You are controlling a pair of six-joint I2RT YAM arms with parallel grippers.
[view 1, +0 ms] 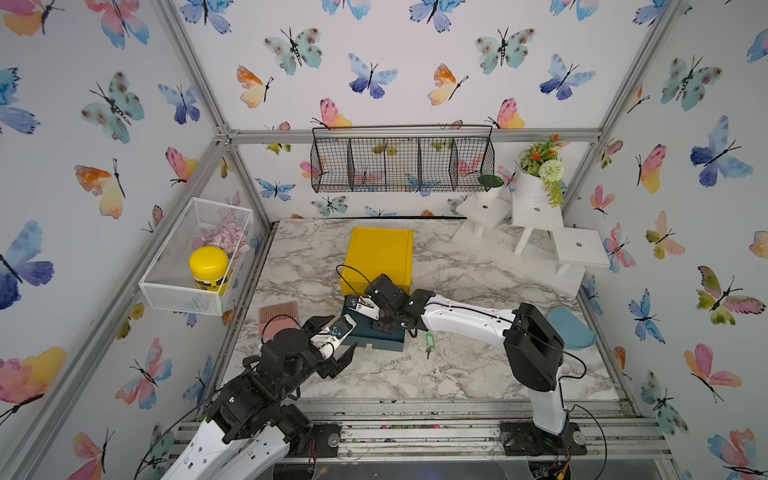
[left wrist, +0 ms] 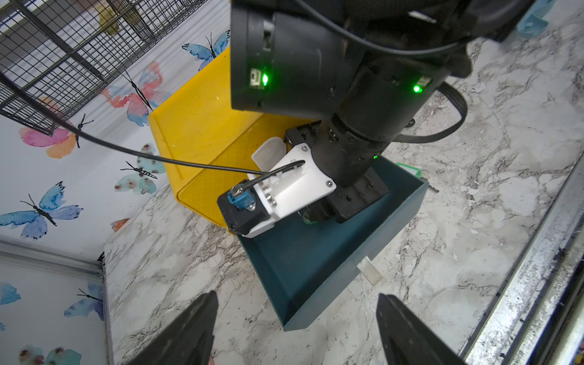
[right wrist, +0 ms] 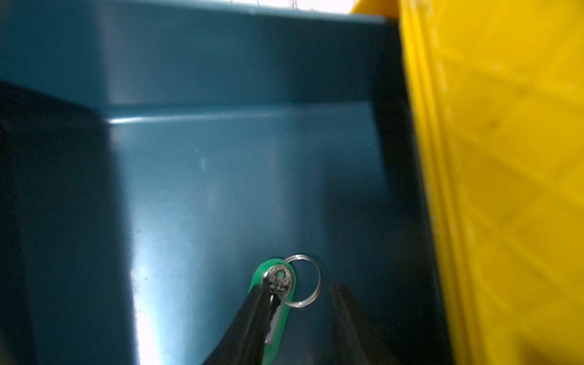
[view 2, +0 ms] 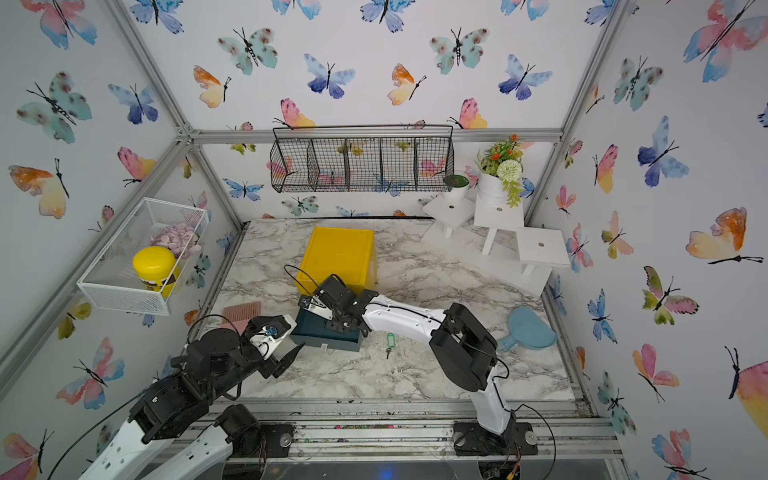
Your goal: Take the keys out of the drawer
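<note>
The teal drawer (view 1: 386, 345) stands pulled out of the yellow box (view 1: 379, 249). Inside, in the right wrist view, lies a key with a green tag (right wrist: 281, 322) and a metal ring (right wrist: 320, 283). My right gripper is open and reaches down into the drawer; in that view its fingertips appear on either side of the key's ringed end, with no hold on it. A second green-tagged key (view 2: 390, 341) rests on the table just right of the drawer. My left gripper is open and empty, off the drawer's front left corner.
A pink ridged item (view 1: 277, 315) lies left of the drawer, partly behind the left arm. A blue board (view 1: 571, 327) lies at the right edge, near a white tiered stand (view 1: 520, 253). The table's front right is mostly clear.
</note>
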